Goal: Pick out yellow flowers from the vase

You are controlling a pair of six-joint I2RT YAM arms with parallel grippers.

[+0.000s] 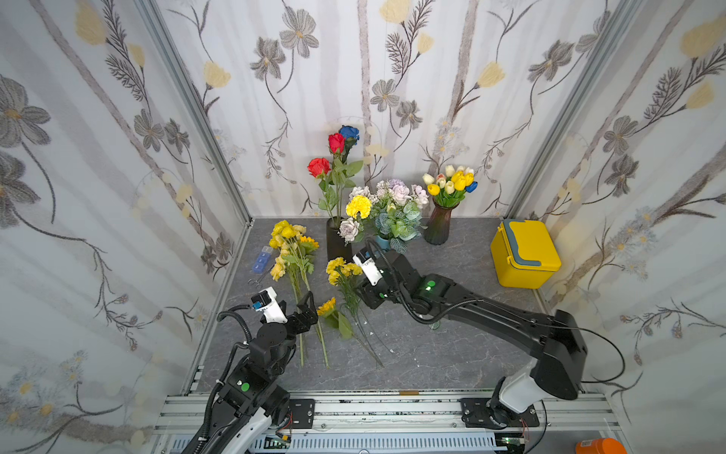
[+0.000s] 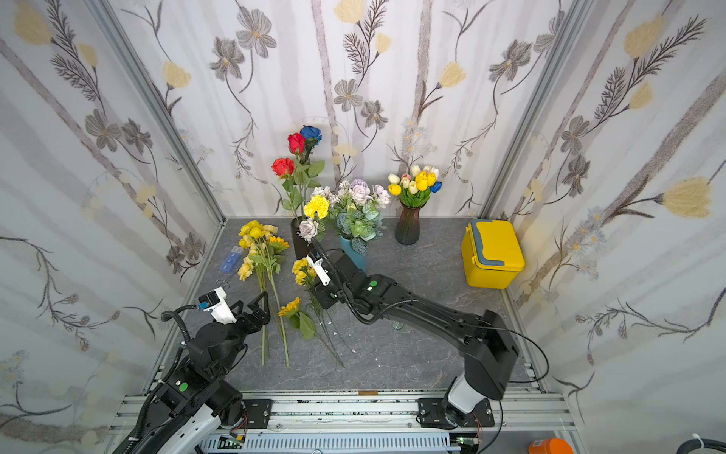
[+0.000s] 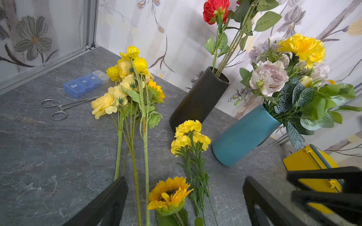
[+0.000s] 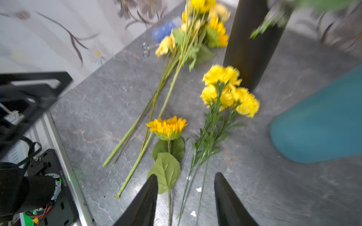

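Loose yellow flowers lie on the grey table: a bundle (image 3: 130, 75) at the left, a single sunflower (image 3: 169, 195), and a bunch of yellow carnations (image 4: 228, 90) at the foot of the dark vase (image 3: 199, 99). One large yellow bloom (image 3: 303, 47) still stands among pale flowers in the teal vase (image 3: 243, 135). My left gripper is open above the stems, nothing between its fingers. Apart, too, are the fingers of my right gripper, above the carnation stems beside the teal vase; it holds nothing visible.
Red and blue roses (image 1: 336, 143) rise from the dark vase. A glass vase of tulips (image 1: 438, 223) stands right of the teal one, and a yellow box (image 1: 525, 253) farther right. Scissors (image 3: 60, 109) and a blue pill case (image 3: 83, 84) lie at the left.
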